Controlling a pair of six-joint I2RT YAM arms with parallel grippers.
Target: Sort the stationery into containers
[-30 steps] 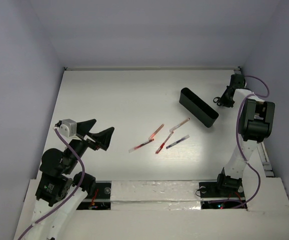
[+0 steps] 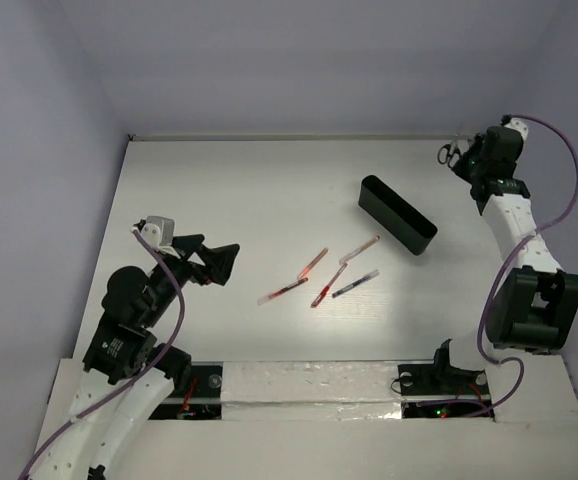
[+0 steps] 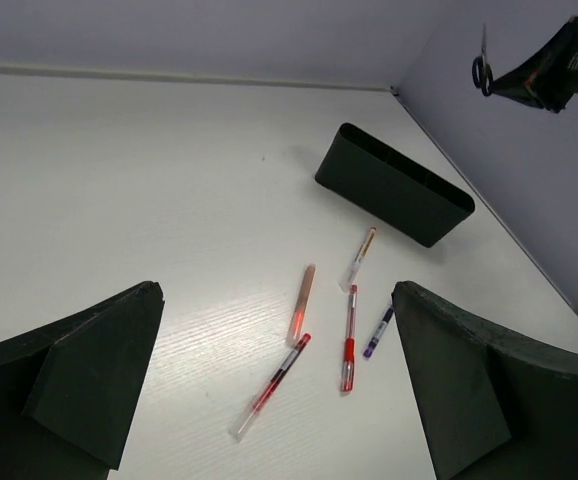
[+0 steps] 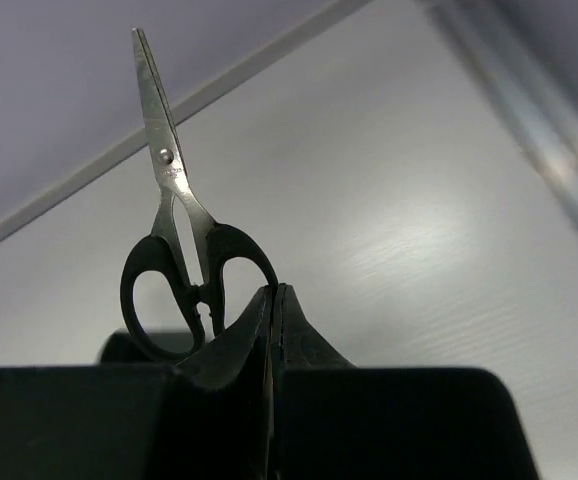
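My right gripper (image 2: 459, 160) is raised at the back right, shut on black-handled scissors (image 4: 166, 165) by a finger loop, blades pointing up. My left gripper (image 2: 214, 262) hangs open over the left of the table, empty between its fingers. Several pens lie loose in the middle, among them a red pen (image 3: 349, 350), an orange pen (image 3: 301, 300) and a dark-blue pen (image 2: 355, 283). A long black open container (image 2: 397, 215) stands right of them, below and left of the scissors.
The white table (image 2: 209, 190) is clear at the back and left. Walls close it in at both sides and the back, with a rail (image 2: 299, 137) along the back edge.
My right gripper has risen from the table at the back right, lifting the scissors. The left gripper has shifted slightly right and toward the back. The pens and container are unmoved.
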